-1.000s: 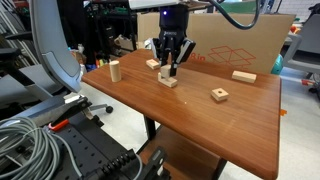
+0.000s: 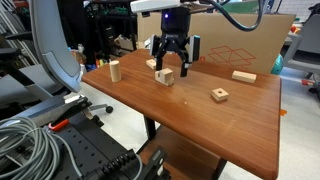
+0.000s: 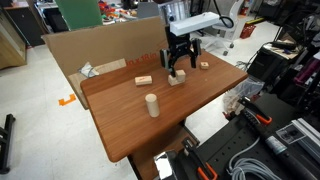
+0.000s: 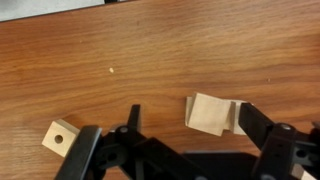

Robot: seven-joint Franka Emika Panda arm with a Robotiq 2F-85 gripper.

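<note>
A small pale wooden block (image 4: 208,113) rests on top of another light block (image 4: 238,117), which juts out to one side beneath it. The pair also shows as a little stack (image 2: 165,77) near the middle of the brown table and as light blocks (image 3: 178,77) in the second exterior view. My gripper is spread apart just above the stack, its dark fingers (image 4: 133,120) standing clear on either side of the upper block. Nothing is gripped between them.
Loose pale blocks lie to the right (image 2: 219,95), at the back right (image 2: 244,76) and behind the stack (image 2: 153,64). An upright cylinder (image 2: 115,71) stands at the left edge. The table's front right area (image 2: 225,125) is bare.
The fingers, earlier close together around the upper block, have spread wide. The upper block now sits free on the lower one, while the other blocks and the cylinder have not moved.
</note>
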